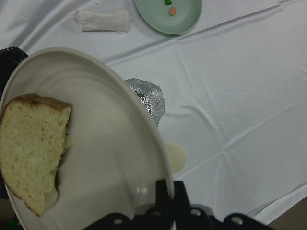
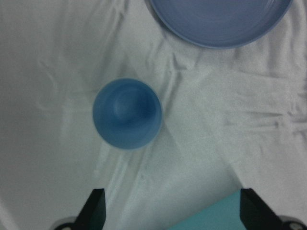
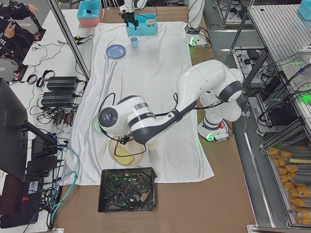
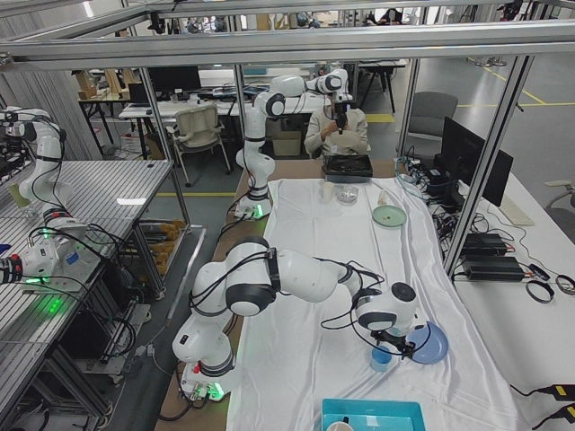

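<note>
A cream plate [image 1: 108, 143] carrying a slice of bread [image 1: 33, 148] hangs above the cloth, with my left gripper shut on its rim. In the camera left view the plate is over the foil item [image 1: 146, 98], near the black lined tray [image 3: 126, 191]. A green plate [image 1: 168, 17] with small pieces lies on the cloth. My right gripper is open at the far end, above a blue cup [image 2: 127, 114], beside a blue plate [image 2: 220, 19] and a teal bin [image 2: 211, 215].
A white wrapped strip [image 1: 101, 20] lies near the green plate. A pale round item [image 1: 175, 157] sits by the foil. The middle of the white cloth is largely clear.
</note>
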